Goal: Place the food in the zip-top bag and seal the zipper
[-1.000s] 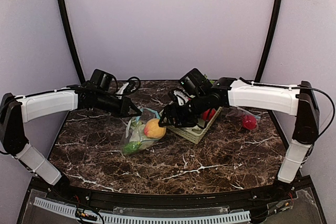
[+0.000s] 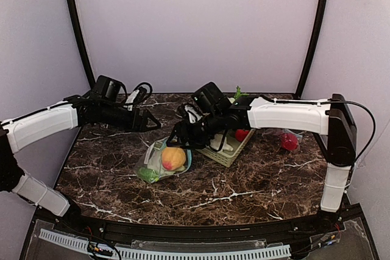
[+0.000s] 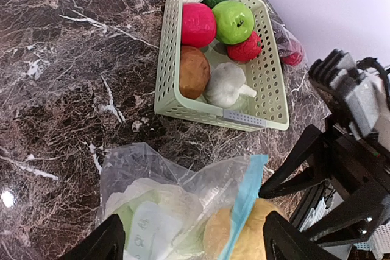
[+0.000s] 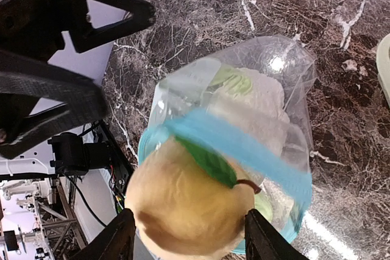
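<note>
The clear zip top bag (image 2: 150, 161) with a blue rim lies at left centre, green and pale food inside it. A yellow-pink peach (image 2: 173, 158) with a green leaf (image 4: 207, 161) is at the bag's mouth, partly within the blue rim (image 4: 244, 150). My right gripper (image 2: 177, 142) is shut on this peach, one finger (image 4: 119, 238) on either side. Just behind the bag, my left gripper (image 2: 152, 123) stands open and apart from the rim. Its fingers (image 3: 109, 238) are spread wide in the left wrist view, with the bag seen beyond them.
A pale green basket (image 3: 169, 59) holds a green apple (image 3: 233, 21), red fruit (image 3: 198, 24), a brown round item (image 3: 193, 72) and a white mushroom-like piece (image 3: 224, 83). It stands close to the right of the bag, partly under the right arm. Another clear bag with a red item (image 2: 289, 142) lies at right. The front tabletop is clear.
My left gripper has drawn back from the bag's rim, up and left. The right gripper has moved left with the peach, further over the bag. The bag's rim has sunk lower.
</note>
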